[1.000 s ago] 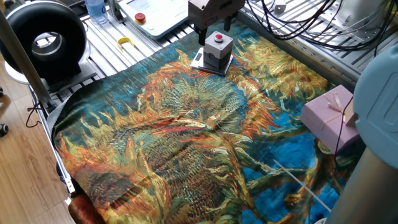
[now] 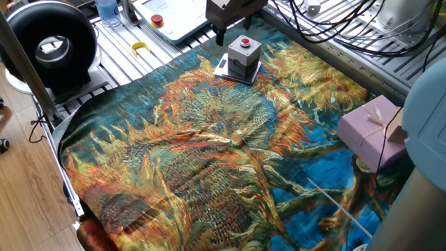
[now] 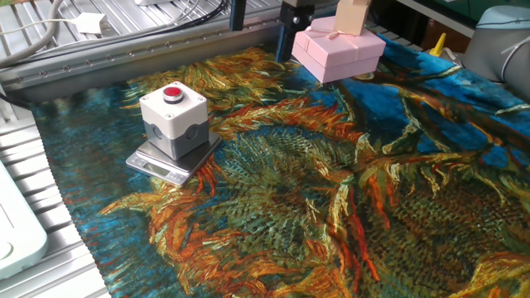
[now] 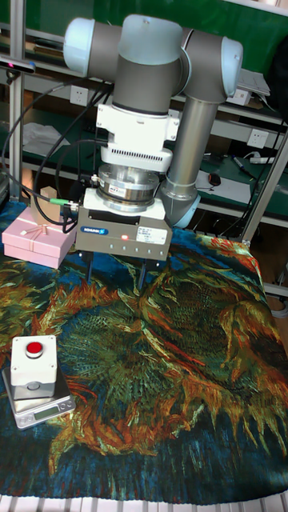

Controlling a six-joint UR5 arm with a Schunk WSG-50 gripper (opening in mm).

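Observation:
A box with a red button on top, white above and grey below [image 3: 175, 120], stands upright on a small flat digital scale [image 3: 157, 168]. In exterior view 3 both are at the left, nearer the front edge than my gripper [image 4: 115, 280]. The gripper's two dark fingers [image 4: 142, 274] point down, spread wide apart, with only cloth visible between them. It hangs apart from the button box, over the cloth beside the pink gift box [image 4: 38, 242]. Exterior view 1 shows the gripper body [image 2: 235, 10] at the top edge, partly cut off.
A sunflower-print cloth [image 4: 196, 375] covers the table, its middle and right free of objects. A small tan box [image 4: 42, 203] adjoins the gift box. Black cables [image 2: 324, 26] run along the edge. A ring-shaped black object [image 2: 50, 49] stands off the cloth.
In exterior view 1 the gripper has shifted slightly left and up, away from the button box. The button box, scale and gift box have stayed in place.

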